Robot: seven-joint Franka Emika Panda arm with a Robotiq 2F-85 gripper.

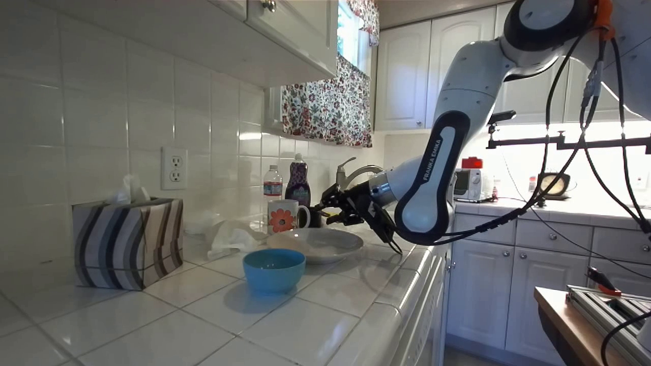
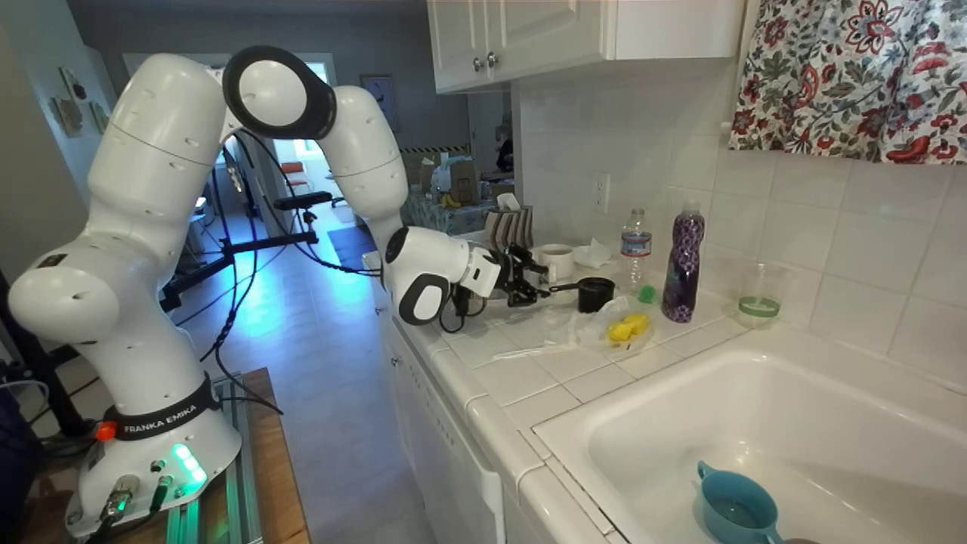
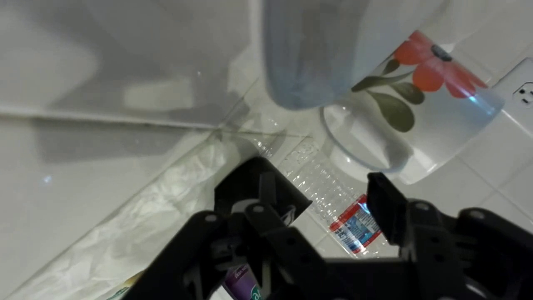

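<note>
My gripper is part open, with a gap between its fingertips and nothing visibly held there. In exterior view 1 the gripper (image 1: 324,208) is just right of the white flowered mug (image 1: 282,216), near its handle, and above the far side of the plate (image 1: 323,242). The wrist view has the mug (image 3: 449,115) at upper right. A black cup (image 3: 245,182) appears partly behind the left finger. In exterior view 2 the black cup's (image 2: 596,295) handle points toward the gripper (image 2: 546,281); contact there cannot be made out.
A water bottle (image 1: 272,185) and purple soap bottle (image 2: 684,263) stand along the wall. Crumpled plastic with yellow items (image 2: 628,328) lies toward the sink (image 2: 634,399). A blue bowl (image 1: 274,269) and tissue box (image 1: 128,244) occupy the near counter; its front area is clear.
</note>
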